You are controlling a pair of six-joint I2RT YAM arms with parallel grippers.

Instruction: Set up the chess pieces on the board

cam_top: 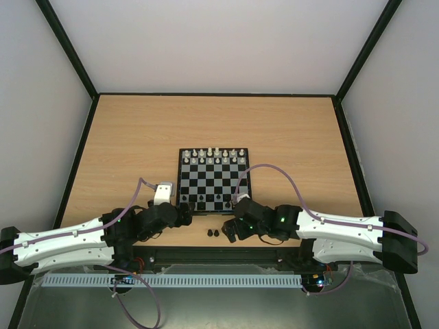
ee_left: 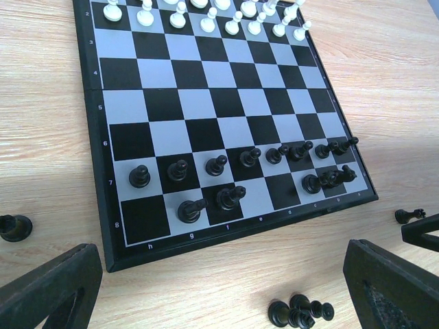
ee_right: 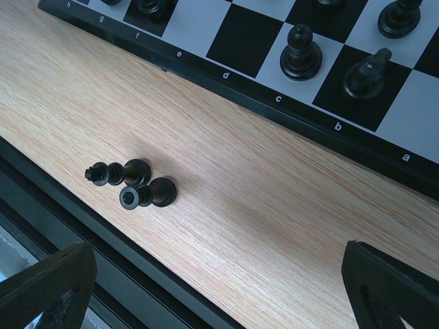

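The chessboard has white pieces standing in rows on its far side. A row of black pawns lines the near half; behind it stand a few black pieces, such as the knight and bishop. Both near corner squares and the two middle ones of that row are bare. Two tall black pieces stand on the table before the board. Another black piece is left of it, and one more right of it. My left gripper and right gripper are open and empty.
A dark rail runs along the table's front edge, close to the two loose pieces. Wide bare table lies beyond the board. The right gripper's finger shows near the loose piece on the right.
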